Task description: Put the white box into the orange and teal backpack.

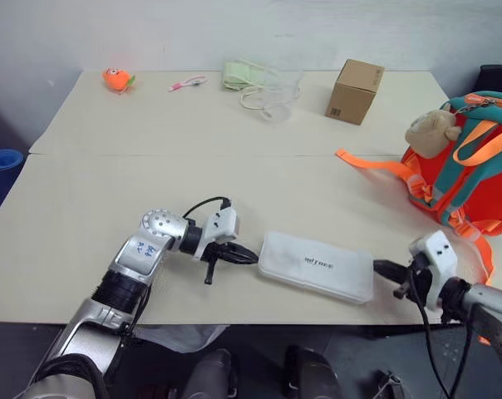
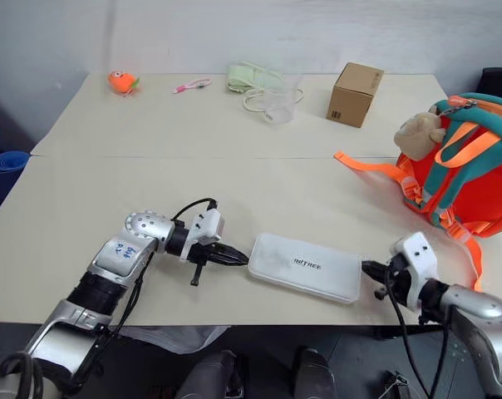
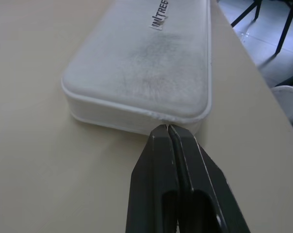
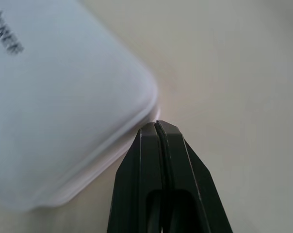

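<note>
The white box lies flat close to the table's front edge, its lettering facing up. My left gripper is shut with nothing between its fingers, its tips right at the box's left end face. At the opposite end, my right gripper is also shut and empty, its tips close beside a corner of the box; whether they touch is unclear. The orange and teal backpack rests at the table's right side, with a plush toy hanging on it. The inside of the backpack cannot be seen.
A brown carton stands at the back, near a clear cup and a green cloth item. An orange toy sits far left. Orange straps spread over the table by the backpack. The table's middle is clear.
</note>
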